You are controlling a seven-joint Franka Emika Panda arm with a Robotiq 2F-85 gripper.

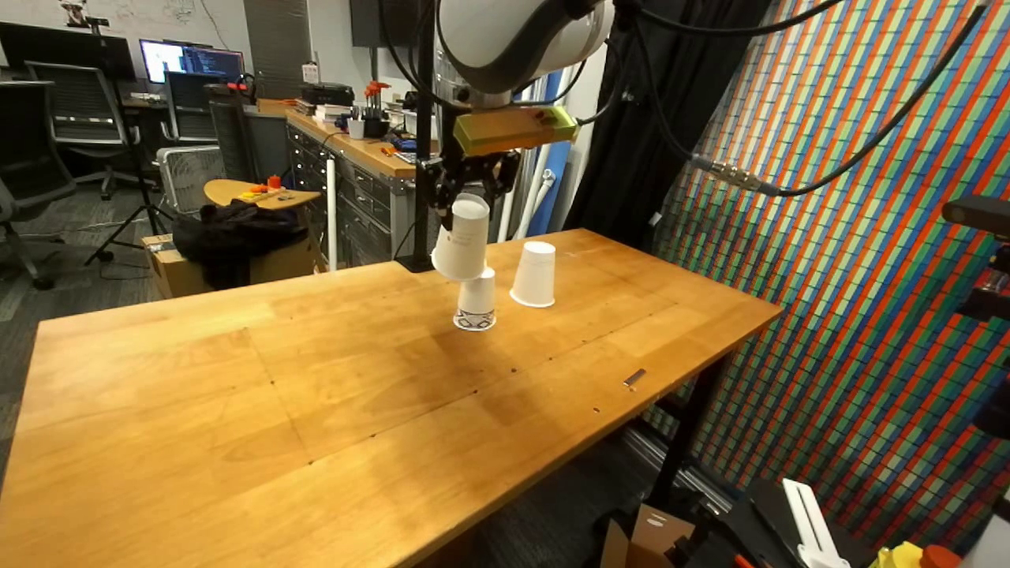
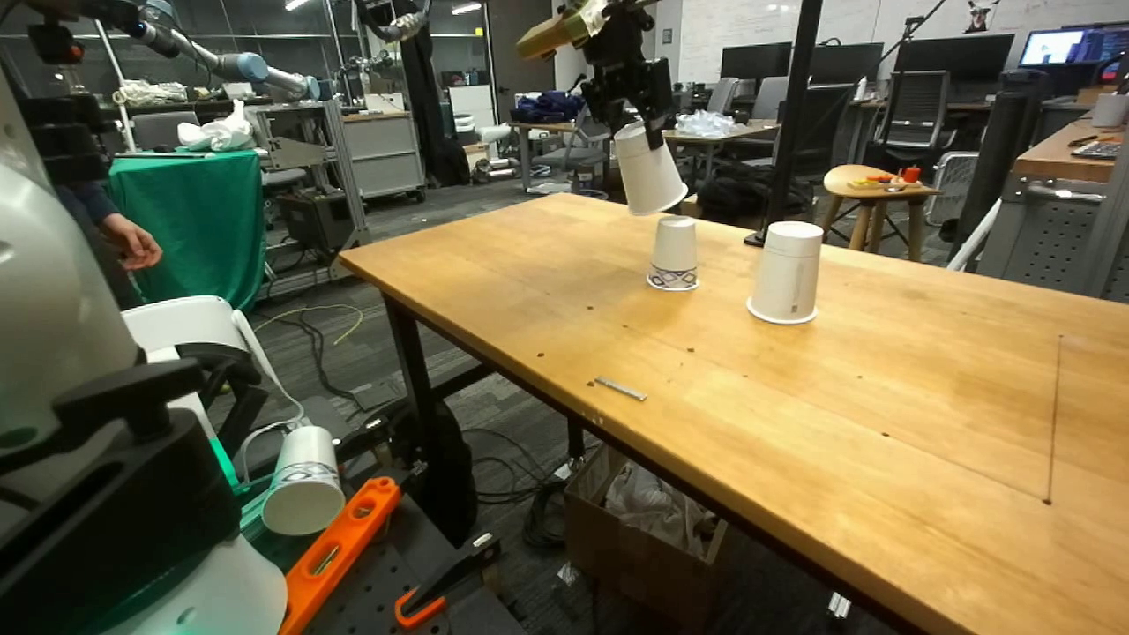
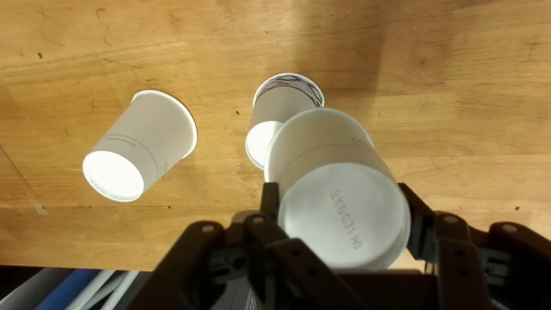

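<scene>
A large white paper cup [image 1: 461,241], mouth down and somewhat tilted, hangs above the table with my gripper shut on it near its base. In the wrist view its round base [image 3: 343,217] faces the camera between the two fingers. A smaller cup with a patterned band [image 2: 674,254] stands upside down on the table, lower than the held cup, which partly covers it in the wrist view. Another large white cup [image 2: 785,273] also stands upside down, apart from the patterned one. In exterior view 2 the held cup [image 2: 647,169] is clear of both.
The wooden table [image 1: 284,379] is mostly bare. A small metal strip [image 2: 620,388] lies close to one edge. A black post [image 2: 788,138] rises at the table's edge near the cups. Off the table, another patterned cup [image 2: 304,487] lies among tools.
</scene>
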